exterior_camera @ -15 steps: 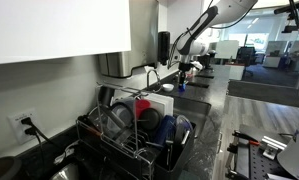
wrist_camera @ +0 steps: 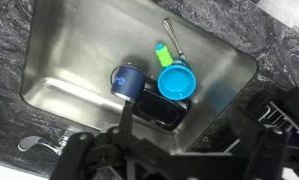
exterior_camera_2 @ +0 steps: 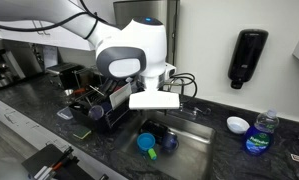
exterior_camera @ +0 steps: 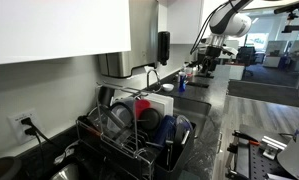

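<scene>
In the wrist view my gripper is open above a metal sink (wrist_camera: 79, 75), with its dark fingers spread wide near the bottom. A dark blue mug (wrist_camera: 128, 82) and a light blue cup (wrist_camera: 176, 82) stand in the basin. Next to the cup lies a green-headed utensil (wrist_camera: 164, 55) with a metal handle (wrist_camera: 172, 35). A black dish (wrist_camera: 161, 110) is partly below the mug and cup. The second exterior view shows the light blue cup (exterior_camera_2: 146, 141) and the mug (exterior_camera_2: 170, 141) under the white arm, which hides the gripper.
A white bowl (exterior_camera_2: 237, 125) and a blue bottle (exterior_camera_2: 260, 133) stand on the counter beside the sink. A dish rack (exterior_camera: 129, 135) full of dishes is on the other side. The faucet (exterior_camera_2: 192, 95) rises behind the basin.
In the first exterior view, the arm has swung rightward over the last second, and its hand now appears higher and further right. The rack and counter items have not moved.
</scene>
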